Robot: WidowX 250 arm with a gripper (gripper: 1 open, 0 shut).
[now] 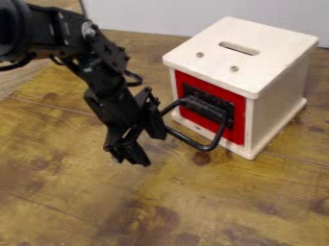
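Observation:
A white wooden box [266, 67] stands at the right, with a red front panel [197, 85] carrying a black mechanism and a black tube handle [199, 144] that loops out toward the left. My black gripper [134, 143] is low at the left of the box, pointing down beside the handle's left end. Its fingers are dark against the arm, so how far apart they stand is unclear, as is whether it touches the handle.
The wooden floor is clear in front of the box and at the lower left. A white wall runs behind at the top right.

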